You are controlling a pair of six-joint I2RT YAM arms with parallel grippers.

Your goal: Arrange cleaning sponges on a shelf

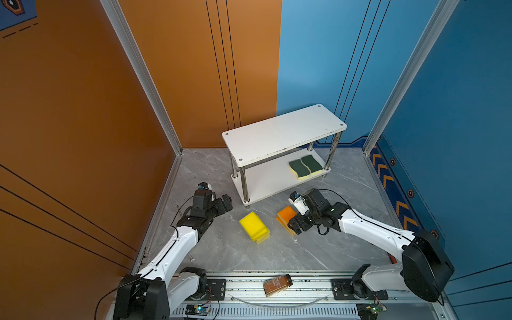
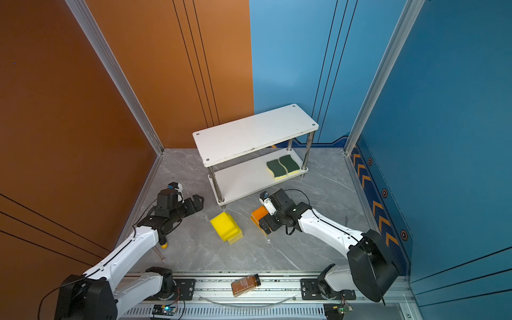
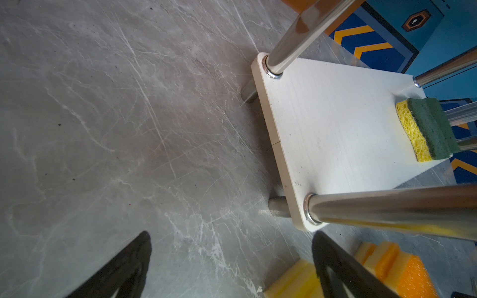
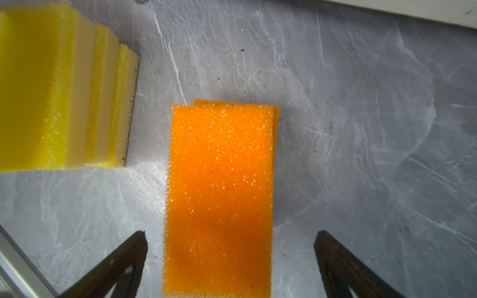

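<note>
In the right wrist view, a stack of orange sponges [image 4: 218, 198] lies below and between the spread fingers of my right gripper, which is open. To its left is a stack of yellow sponges [image 1: 254, 225] on the floor. Two green-topped sponges [image 1: 306, 166] lie side by side at the right end of the lower board of the white shelf [image 1: 261, 178]. My left gripper is open and empty, with its fingers wide apart over bare floor to the left of the shelf.
The shelf's upper board [image 1: 282, 133] rests on metal posts [image 1: 244, 185] and overhangs the lower one. A brown-labelled jar [image 1: 277, 285] lies on the rail at the front. Grey floor is clear in front of the sponge stacks; the lower board's left and middle are bare.
</note>
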